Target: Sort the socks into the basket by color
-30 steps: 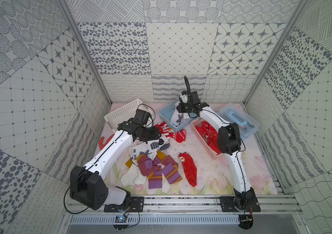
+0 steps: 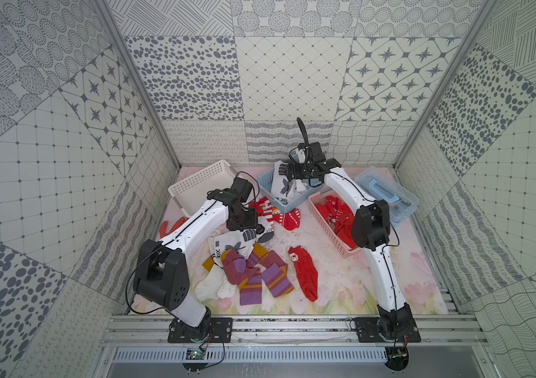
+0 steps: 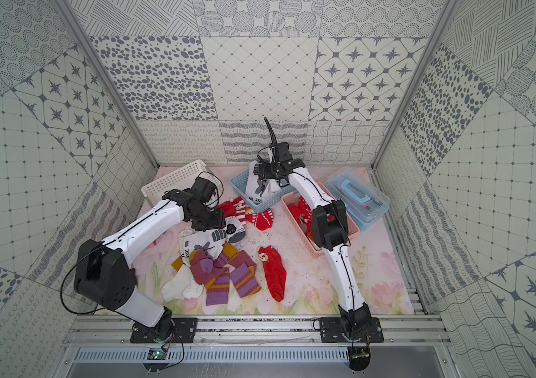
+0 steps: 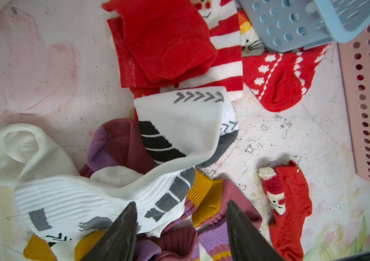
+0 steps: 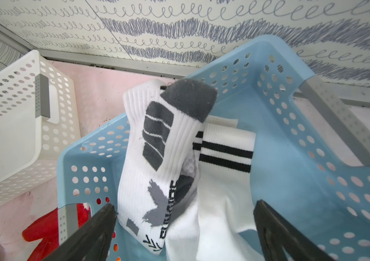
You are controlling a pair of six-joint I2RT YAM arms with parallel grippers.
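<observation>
White and grey socks (image 5: 150, 195) lie in the blue basket (image 5: 280, 126), one with its grey toe against the back rim. Above them my right gripper is open, nothing between its fingers. My left gripper hovers, open and empty, over the pile, where a white and grey sock (image 4: 102, 200) lies folded across purple and mustard striped socks (image 4: 219, 204). A plain white sock (image 4: 24, 152) is at the pile's left. Red socks (image 4: 163, 43) lie by the blue basket, and a single red sock (image 4: 289, 208) lies apart. More red socks (image 2: 337, 217) fill the pink basket (image 2: 324, 223).
An empty-looking white basket (image 5: 11, 117) stands at the back left. At the right is a clear lidded box (image 2: 390, 195) with a blue handle. Bare tabletop (image 2: 375, 277) shows at the front right.
The grey-toed sock in the blue basket now spreads to the back left, released from my right gripper, which has lifted slightly. My left gripper has moved a little right over the pile.
</observation>
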